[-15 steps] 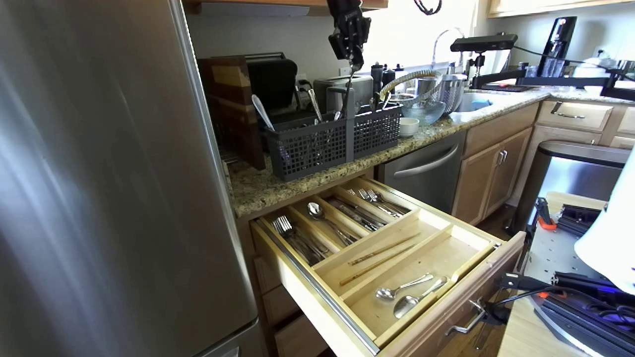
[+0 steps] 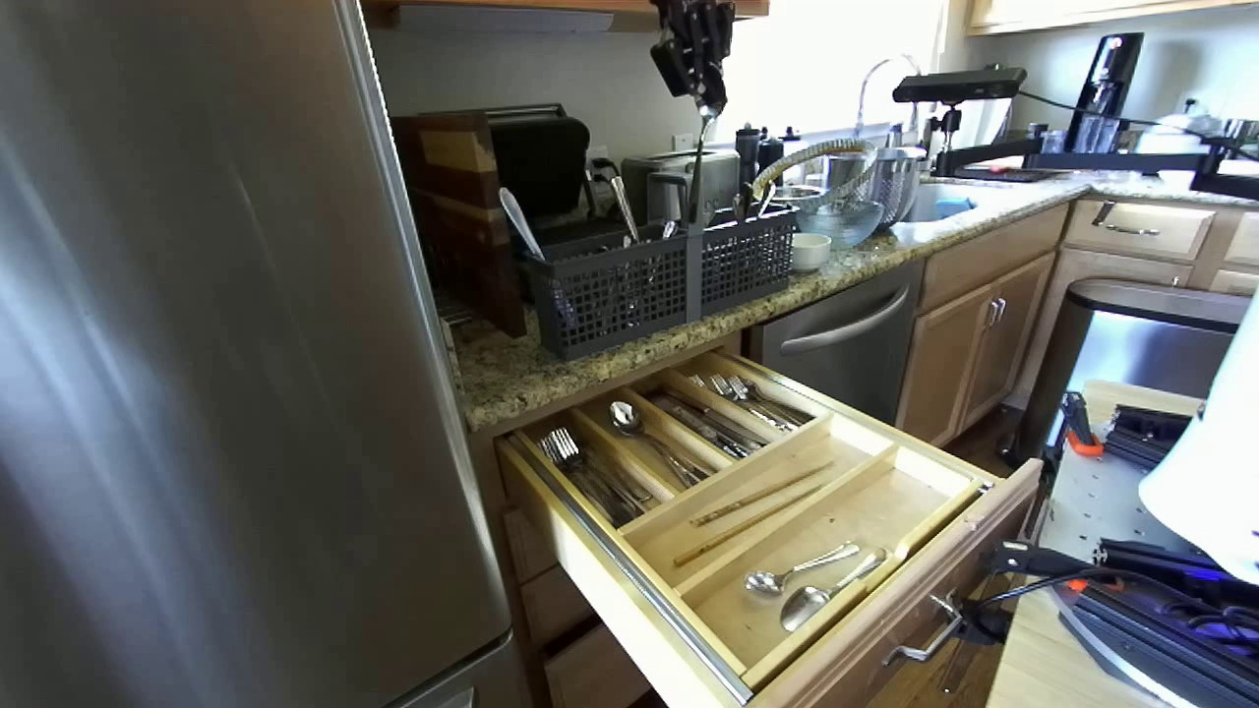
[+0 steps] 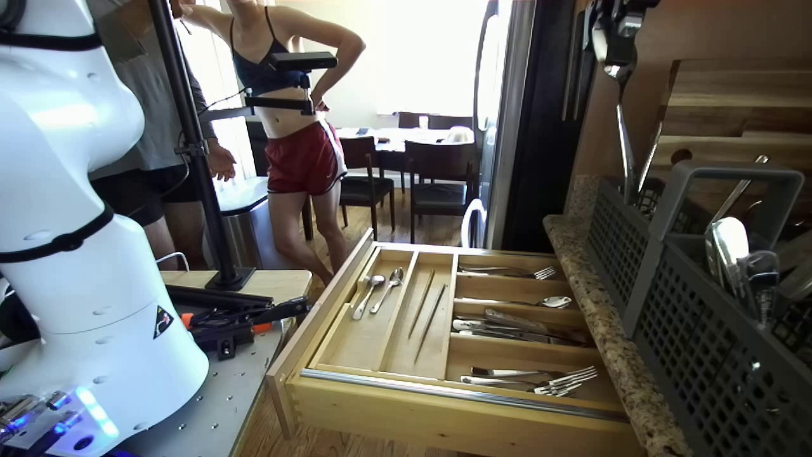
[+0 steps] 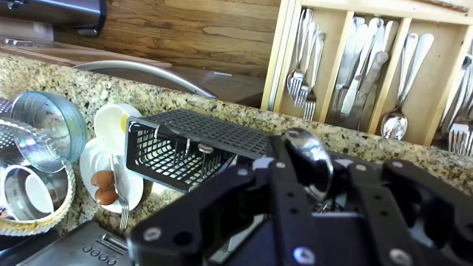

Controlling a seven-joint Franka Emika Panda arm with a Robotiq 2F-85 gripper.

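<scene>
My gripper (image 2: 705, 96) is shut on a metal spoon (image 4: 306, 144), gripping it near its bowl. In exterior view 2 the spoon's handle (image 3: 624, 141) hangs almost straight down from the gripper (image 3: 618, 57). Its lower end reaches into the grey cutlery basket (image 2: 614, 301) on the counter, and that end is hidden there. Below the basket, the open drawer (image 2: 814, 442) has compartments of forks (image 3: 567, 379), knives (image 3: 506, 327) and spoons (image 4: 394, 125).
Two spoons (image 2: 805, 604) and two chopsticks (image 2: 755, 505) lie in the drawer's front compartments. Beside the basket stand a white bowl (image 2: 809, 250) and glass bowls (image 4: 51, 128). A wooden board (image 2: 478, 224) is close at its other end; the refrigerator (image 2: 224, 354) stands beside the drawer.
My gripper has risen a little above the basket with the spoon, and more of the handle shows below the fingers. The drawer and its contents look unchanged.
</scene>
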